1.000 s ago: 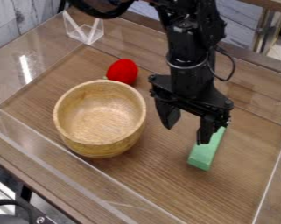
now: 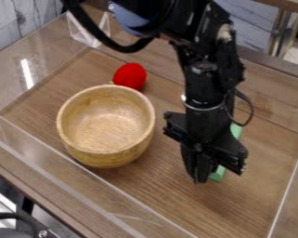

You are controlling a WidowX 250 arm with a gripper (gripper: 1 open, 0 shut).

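My black gripper (image 2: 203, 164) is low over the wooden table, right of a tan round bowl (image 2: 105, 107). A green object (image 2: 223, 147) shows just behind it, mostly hidden by the gripper. The fingertips are dark and overlap; whether anything is between them is hard to tell.
A red round object (image 2: 129, 76) sits behind the bowl. A clear acrylic stand (image 2: 86, 28) is at the back left. The table's near right (image 2: 213, 209) and far left are otherwise clear. A raised edge runs along the left.
The gripper has come nearer the camera and lower, now covering most of the green object, which showed clearly earlier.
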